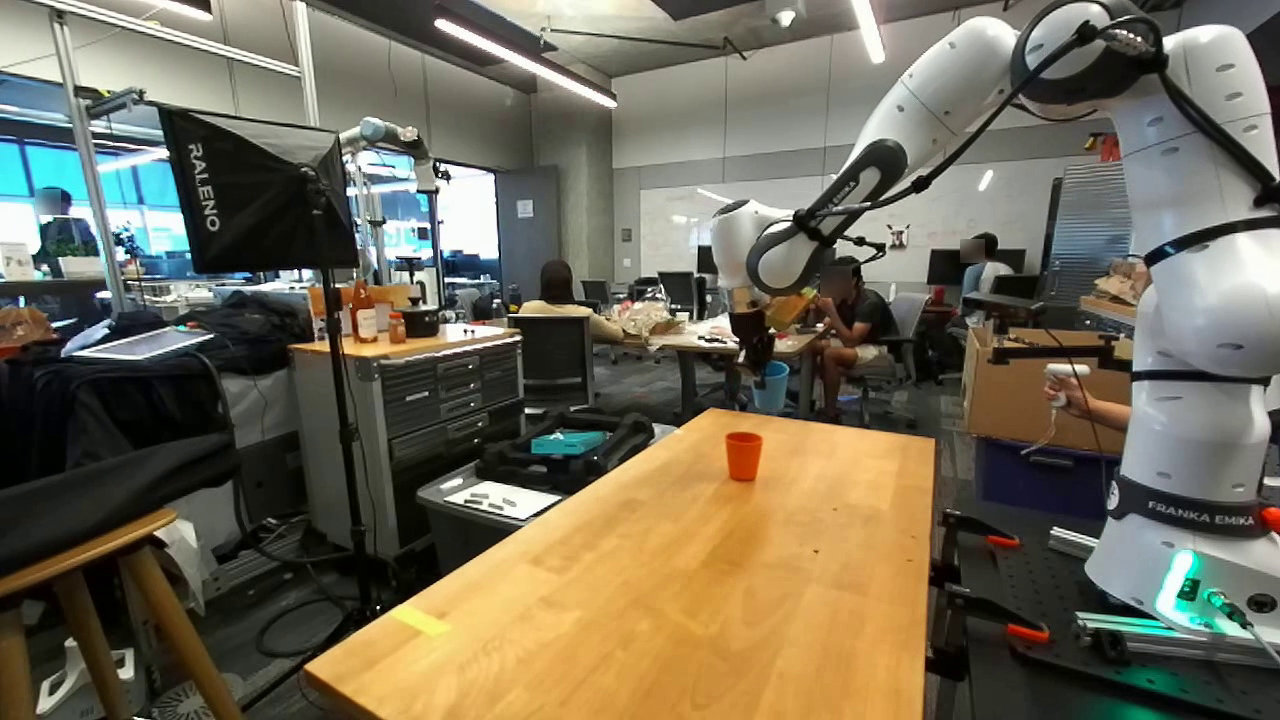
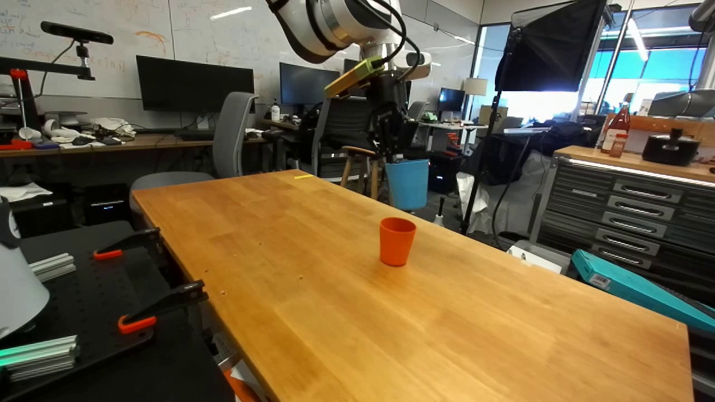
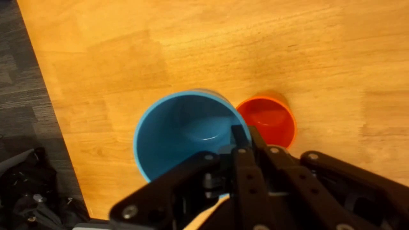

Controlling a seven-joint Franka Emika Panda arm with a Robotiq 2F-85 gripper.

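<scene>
A blue cup [image 3: 174,126] hangs in the air, its rim pinched between the fingers of my gripper, which is shut on it. Its open mouth faces up toward the wrist camera. Exterior view 1 shows the blue cup [image 1: 770,388] above the far part of the table, under my gripper [image 1: 758,360]. In exterior view 2 the blue cup [image 2: 407,184] is raised over the tabletop. An orange cup [image 2: 397,241] stands upright and empty on the table. From the wrist, the orange cup [image 3: 272,118] appears just right of the blue one, partly covered by my fingers.
Apart from the orange cup, the wooden table [image 1: 672,564] is clear but for a strip of yellow tape [image 1: 420,618]. Clamps [image 1: 1002,618] grip its edge on the robot's side. A light stand [image 1: 342,420] and a grey bin [image 1: 480,528] stand off the other side.
</scene>
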